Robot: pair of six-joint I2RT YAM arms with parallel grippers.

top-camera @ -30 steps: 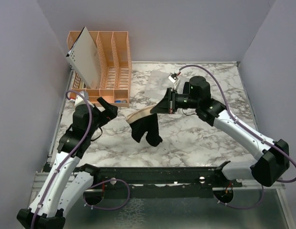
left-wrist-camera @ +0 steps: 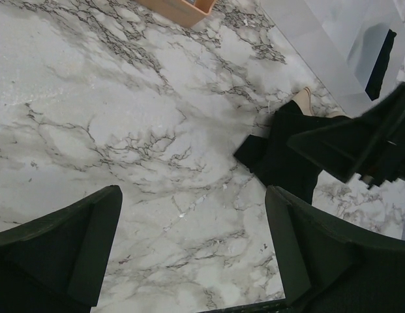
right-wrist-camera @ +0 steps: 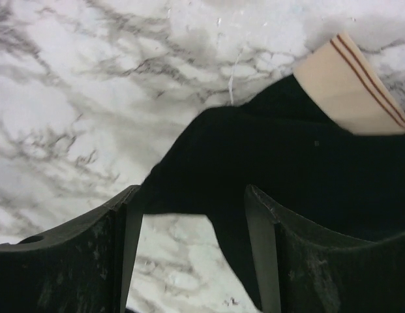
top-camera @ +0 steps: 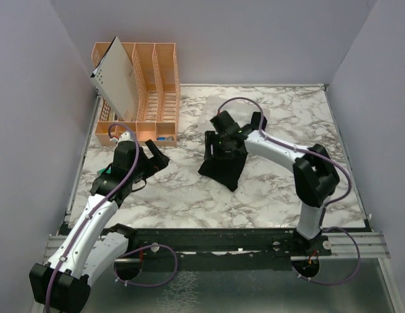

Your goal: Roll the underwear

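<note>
The black underwear (top-camera: 226, 173) lies spread on the marble table, right of centre, its upper part covered by the right arm in the top view. Its cream waistband (right-wrist-camera: 349, 85) with thin brown stripes shows at upper right in the right wrist view. Directly over the cloth is my right gripper, open, its fingers (right-wrist-camera: 261, 222) apart at the underwear's left side; whether they touch it I cannot tell. Off to the left, my left gripper (top-camera: 159, 150) stands open above bare table. Only marble shows between its fingers in the left wrist view.
An orange divided organizer (top-camera: 166, 130) stands at the back left. Behind the underwear sits a translucent plastic box (top-camera: 209, 117), with a dark item (left-wrist-camera: 383, 65) in it. Bare marble (top-camera: 176, 195) stretches between the left gripper and the cloth.
The underwear, hanging from the right gripper a second ago, now lies on the table. That gripper has let go of it in the last second. The left arm has shifted slightly right.
</note>
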